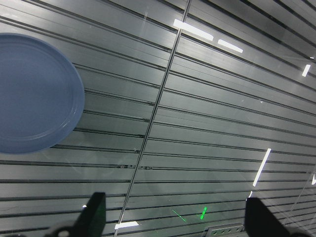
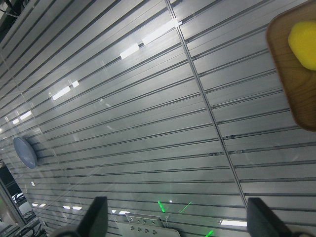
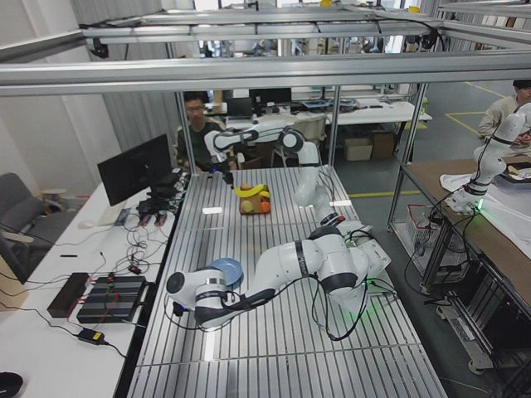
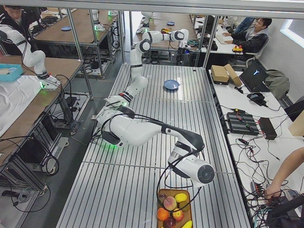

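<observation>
A blue plate (image 1: 34,94) (image 3: 226,268) lies on the slatted metal table, off to one side below my left gripper, which is open and empty. A brown tray (image 2: 281,59) (image 4: 161,194) holds several fruits: bananas (image 3: 249,191), oranges (image 4: 162,213), apples and others. A yellow fruit (image 2: 303,44) shows at the tray's edge in the right wrist view. My right gripper hangs open and empty above the table beside that tray.
Most of the slatted table (image 3: 207,356) is bare. Beside it a desk (image 3: 41,356) carries monitors, boxes and cables. An aluminium frame surrounds the table. People sit beyond it, and other robot arms stand on neighbouring tables.
</observation>
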